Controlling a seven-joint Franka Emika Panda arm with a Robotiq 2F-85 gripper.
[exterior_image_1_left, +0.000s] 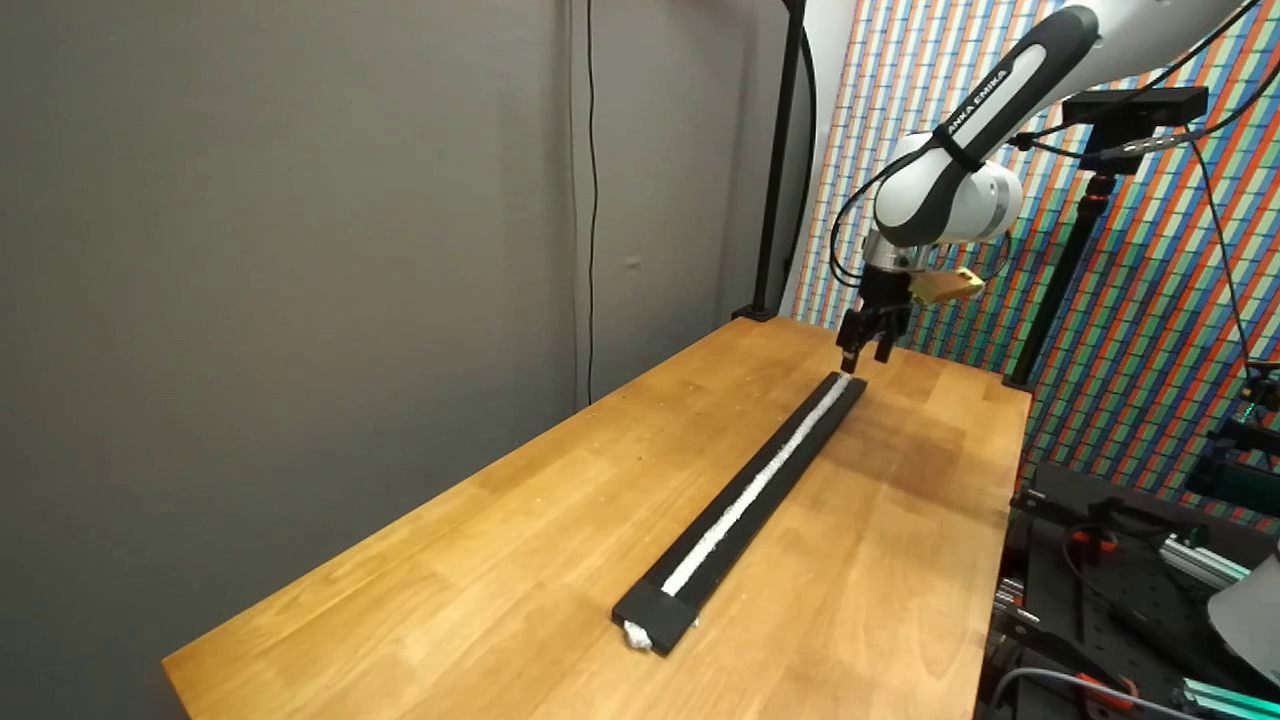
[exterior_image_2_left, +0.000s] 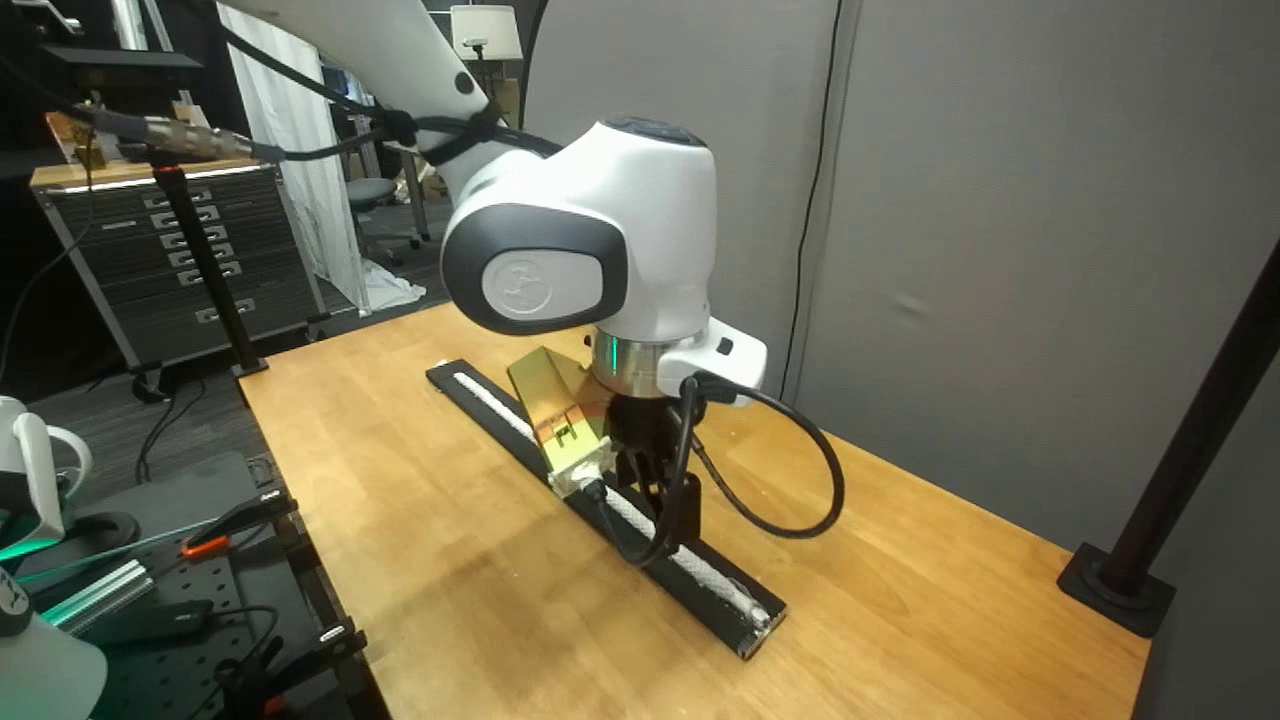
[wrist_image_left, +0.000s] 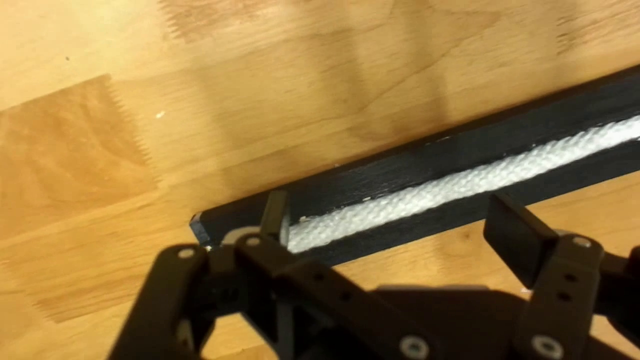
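Observation:
A white braided rope (exterior_image_1_left: 758, 486) runs along the groove of a long black channel (exterior_image_1_left: 710, 518) lying on the wooden table. At the near end in exterior view 1, a frayed rope tip (exterior_image_1_left: 637, 635) sticks out. My gripper (exterior_image_1_left: 867, 355) hovers above the channel's far end. From the wrist, the gripper is open, its fingers (wrist_image_left: 517, 240) wide apart with nothing held. The rope (wrist_image_left: 420, 201) lies in the groove below, and the left finger hides its end there. Exterior view 2 shows the rope (exterior_image_2_left: 720, 583) in the channel, partly covered by the arm.
Bare table (exterior_image_1_left: 480, 576) surrounds the channel on both sides. A grey wall (exterior_image_1_left: 360, 240) borders the table's left side in exterior view 1. Black posts (exterior_image_1_left: 777, 180) stand at the far end, and a dark equipment cart (exterior_image_1_left: 1116, 600) is at the right.

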